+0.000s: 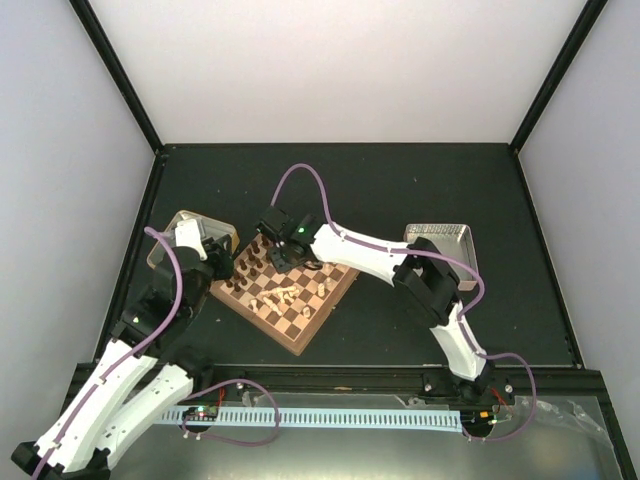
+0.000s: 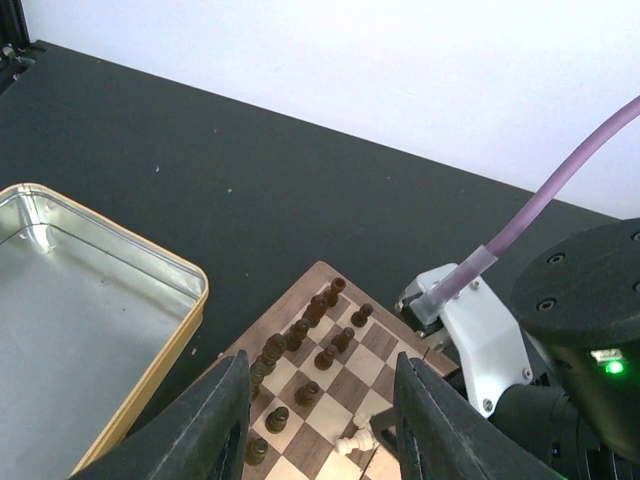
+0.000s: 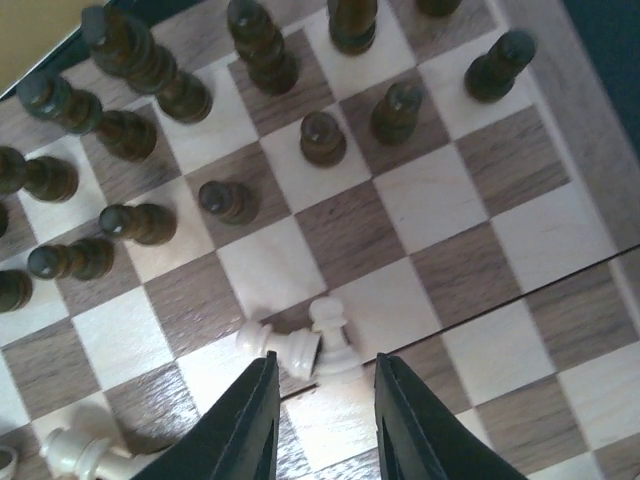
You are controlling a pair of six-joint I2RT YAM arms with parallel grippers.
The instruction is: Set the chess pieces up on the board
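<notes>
The wooden chessboard lies at an angle, with dark pieces standing along its far-left side. White pieces lie loosely near its middle, several toppled. In the right wrist view, two white pieces lie touching each other just beyond my right gripper, whose fingers are parted with nothing held between them. Over the board's far part, the right arm hides some squares from above. My left gripper is open and empty, beside the board's left edge in the top view.
A tray with a tan rim stands left of the board, looking empty where visible. Another metal tray sits on the right, partly behind the right arm. The dark table behind the board is clear. Both arms are close together over the board's far-left side.
</notes>
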